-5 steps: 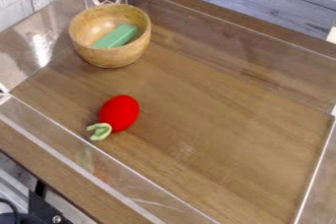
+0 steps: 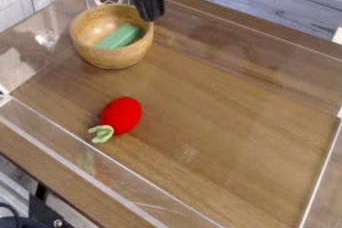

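A wooden bowl (image 2: 100,57) sits at the upper left of the table with a green block (image 2: 118,38) inside it. My dark gripper (image 2: 150,14) hangs just above the bowl's back right rim at the top of the view; it looks shut, with nothing visible between its fingers. A red pepper (image 2: 120,115) with a pale green stem lies on the table at the lower left.
The wooden tabletop (image 2: 241,142) is clear across the middle and right. Clear edging runs along its sides, and pale wooden planks (image 2: 274,12) stand beyond the back edge.
My gripper has come down into view from the top, to just above the bowl. The bowl, block and pepper have not visibly moved.
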